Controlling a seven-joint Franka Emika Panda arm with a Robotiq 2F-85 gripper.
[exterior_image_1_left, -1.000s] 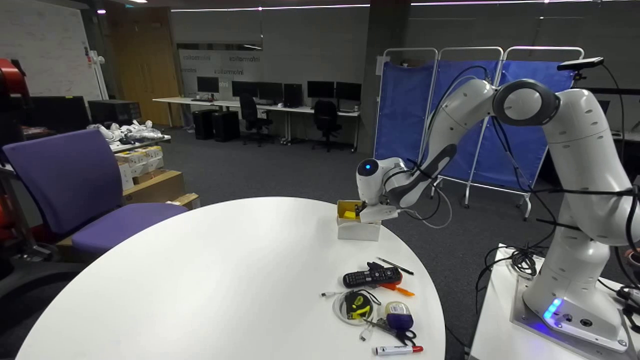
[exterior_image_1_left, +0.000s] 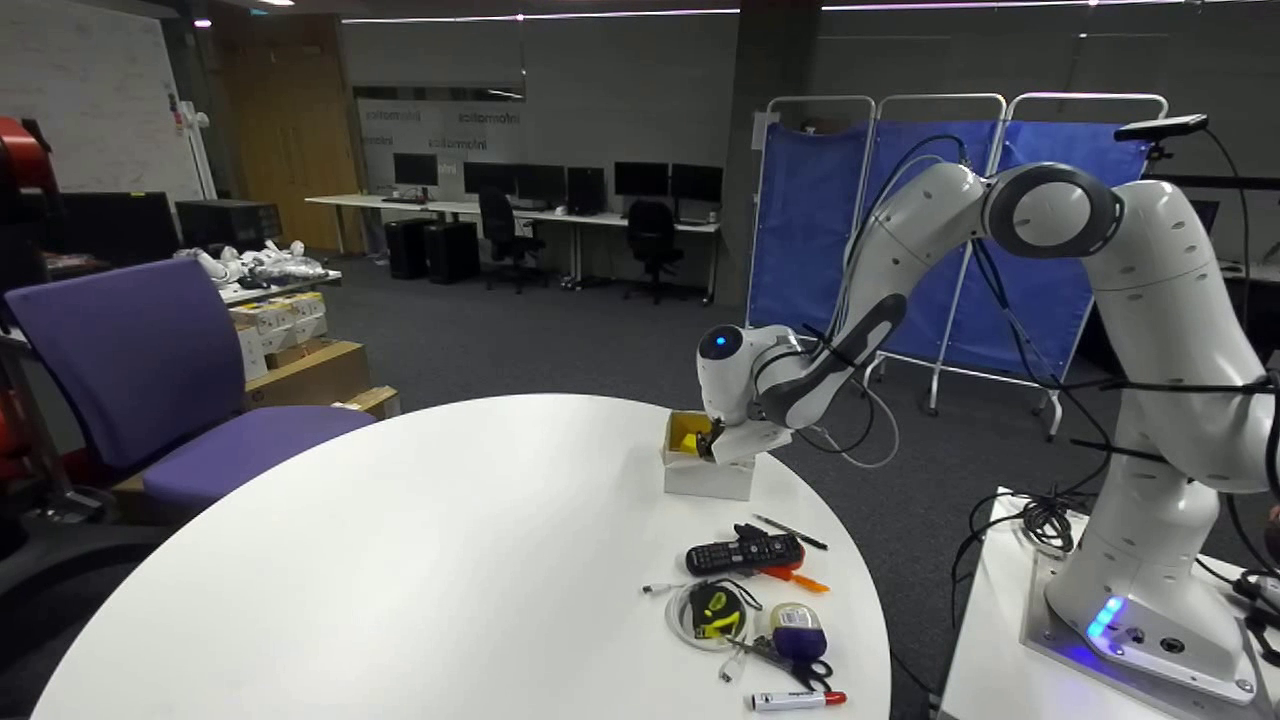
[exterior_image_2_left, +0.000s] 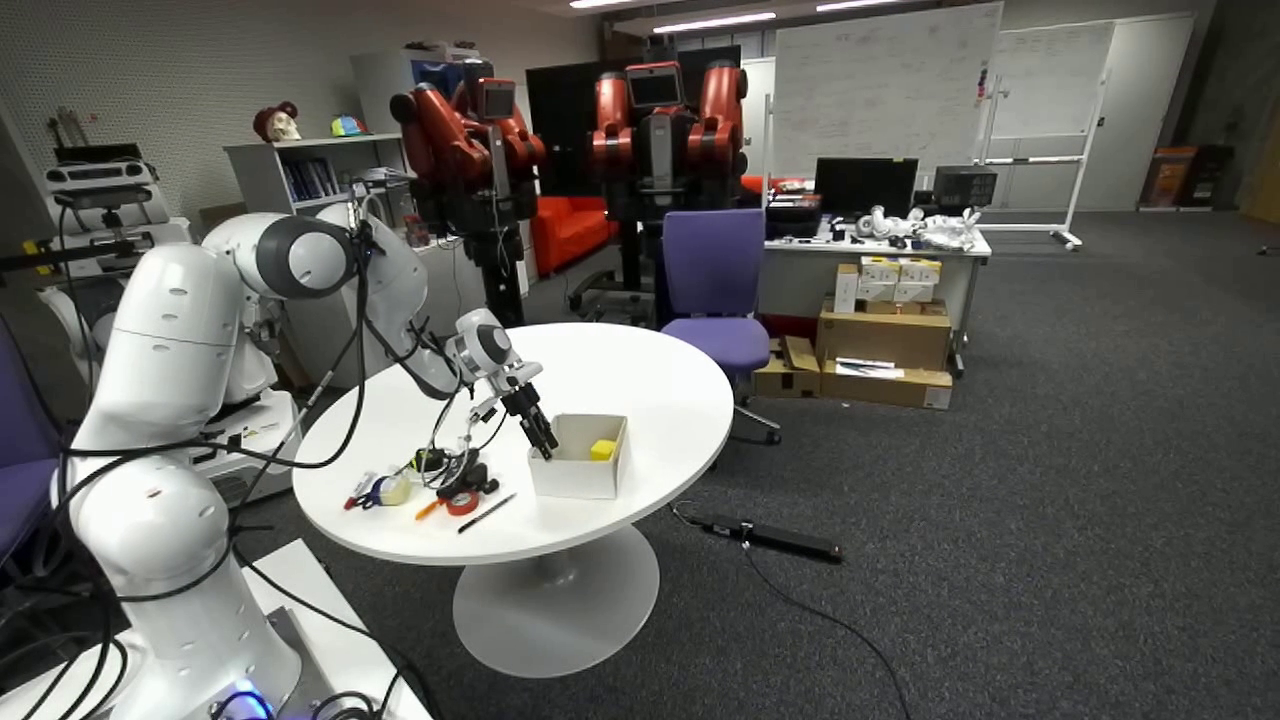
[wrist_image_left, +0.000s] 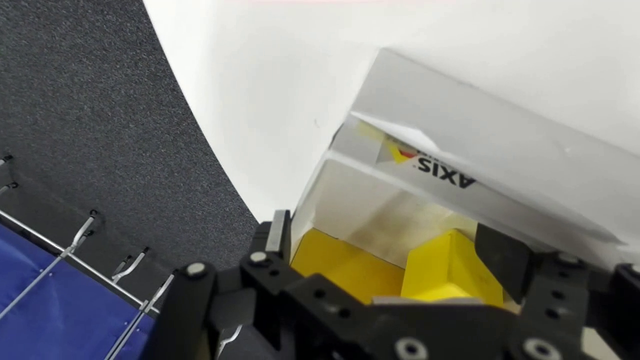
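Note:
A small open white box (exterior_image_1_left: 708, 481) with a yellow inside stands near the table's right edge in exterior view 1. Inside it lies a yellow block (exterior_image_2_left: 602, 450), which the wrist view also shows beside the right finger. My gripper (exterior_image_2_left: 546, 443) points down at the box's side, its fingertips at about rim height. In the wrist view the gripper is open, its fingers wide apart over the box (wrist_image_left: 480, 138). The left finger (wrist_image_left: 277, 234) is by a box corner; the right finger (wrist_image_left: 502, 259) reaches inside. Whether either finger touches the cardboard is unclear.
On the round white table (exterior_image_1_left: 456, 540), a black remote (exterior_image_1_left: 726, 554), tape measure (exterior_image_1_left: 716, 610), scissors (exterior_image_1_left: 792, 660), red-capped marker (exterior_image_1_left: 794, 700) and pen (exterior_image_1_left: 792, 532) lie nearer the camera than the box. The table's left and middle are clear.
In exterior view 1 the box has shifted slightly left and toward the camera. My gripper and wrist have moved the same way and a little lower. The other table items stayed put.

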